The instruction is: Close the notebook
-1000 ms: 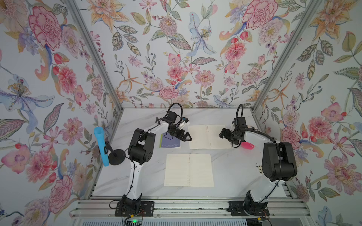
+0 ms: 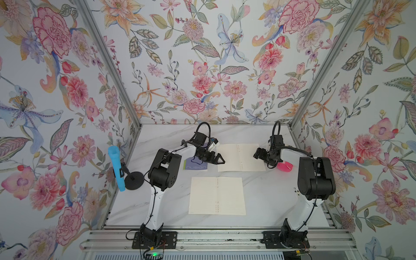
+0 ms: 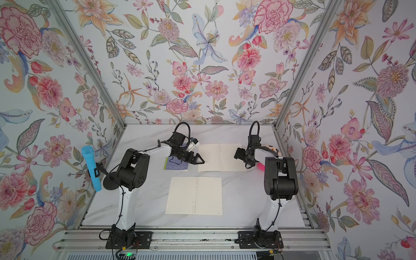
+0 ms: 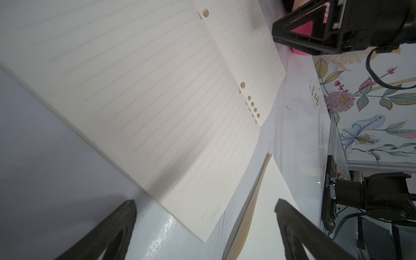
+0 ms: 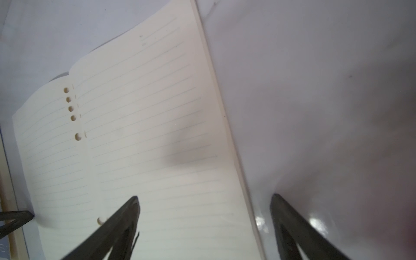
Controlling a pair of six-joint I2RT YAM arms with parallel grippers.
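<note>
Two notebooks lie open with lined cream pages: a rear one (image 2: 240, 156) and a front one (image 2: 216, 195). My left gripper (image 2: 218, 158) is low over the left edge of the rear notebook, fingers apart with nothing between them. My right gripper (image 2: 260, 153) is low at that notebook's right edge; in the right wrist view its fingertips straddle the page edge, one over the page, the other over the bare table, apart and open.
A purple booklet (image 2: 195, 166) lies under the left arm. A pink object (image 2: 285, 166) sits beside the right gripper. A blue cylinder on a black stand (image 2: 116, 166) stands at the far left. The table between front notebook and right arm is clear.
My left gripper has moved slightly right and down onto the rear notebook's edge. The right arm has shifted, its gripper moving slightly right along the notebook's edge.
</note>
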